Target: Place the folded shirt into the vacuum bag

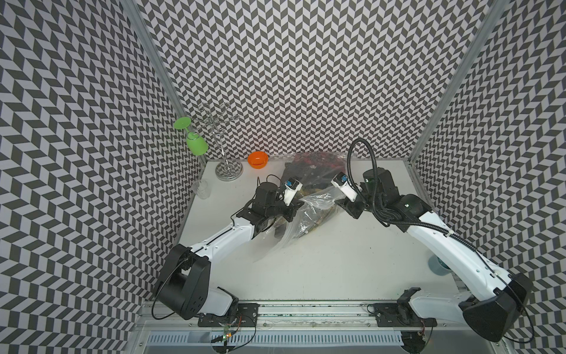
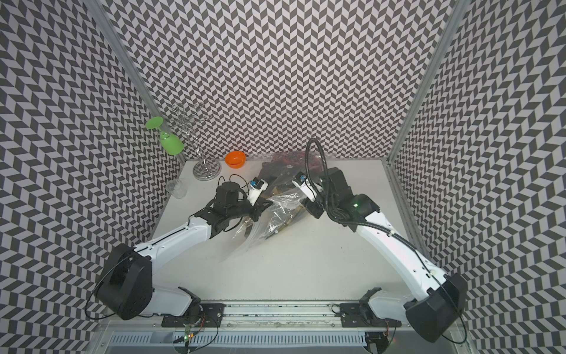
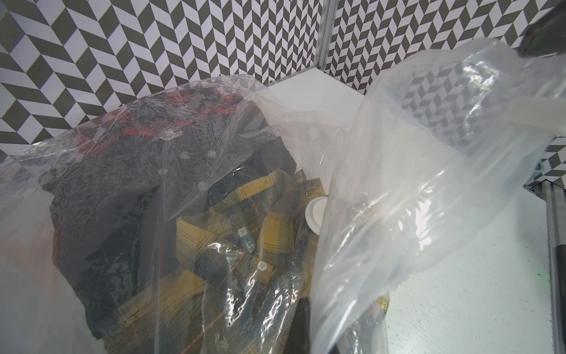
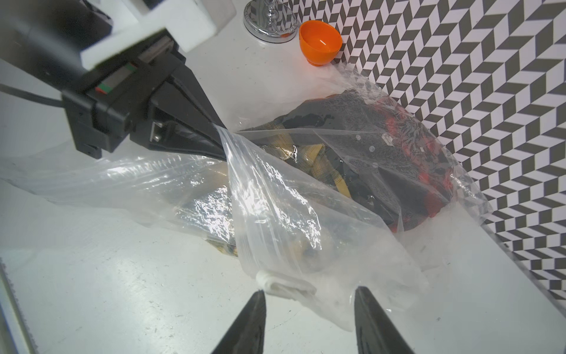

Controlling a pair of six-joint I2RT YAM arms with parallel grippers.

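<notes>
A clear plastic bag (image 4: 283,212) lies on the middle-back of the table, with folded plaid shirt cloth in dark grey, red (image 4: 424,165) and yellow (image 3: 247,194) seen through it. My left gripper is shut on the bag's front flap, which hangs from its fingertips across the shirt. My right gripper is part open at the near right end of that flap, its fingers either side of a loose edge with a white strip (image 4: 286,280); the frames do not show it gripping the film.
An orange bowl (image 1: 257,159) and a metal stand (image 1: 228,170) with a green goblet (image 1: 196,141) stand at the back left, near a clear glass (image 1: 201,189). A blue container (image 1: 438,265) sits at the right. The front of the table is clear.
</notes>
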